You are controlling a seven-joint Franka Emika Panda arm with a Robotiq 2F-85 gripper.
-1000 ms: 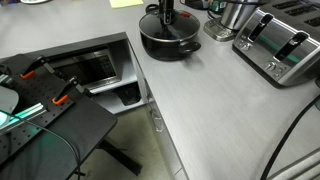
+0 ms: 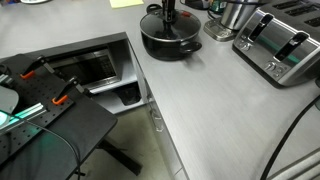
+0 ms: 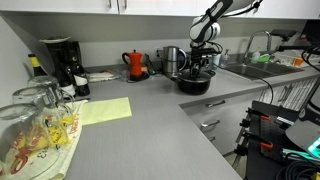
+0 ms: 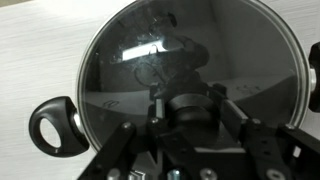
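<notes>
A black pot [image 2: 170, 47] with a clear glass lid [image 4: 120, 75] stands on the grey counter, upright and covered. My gripper is directly over the lid, pointing down, with a finger on each side of the dark round knob [image 4: 192, 120]. Whether those fingers press on the knob or stand just clear of it does not show. In exterior view 1, only the lower end of the gripper [image 2: 168, 20] is in frame, at the lid's centre. The lid appears seated on the pot.
A silver toaster [image 2: 278, 40] stands right of the pot. At the far left of exterior view 2 are a tray of glasses [image 3: 40, 125] and a coffee maker [image 3: 72, 78]. A yellow sheet [image 3: 106, 110] lies on the counter. The counter in front is clear.
</notes>
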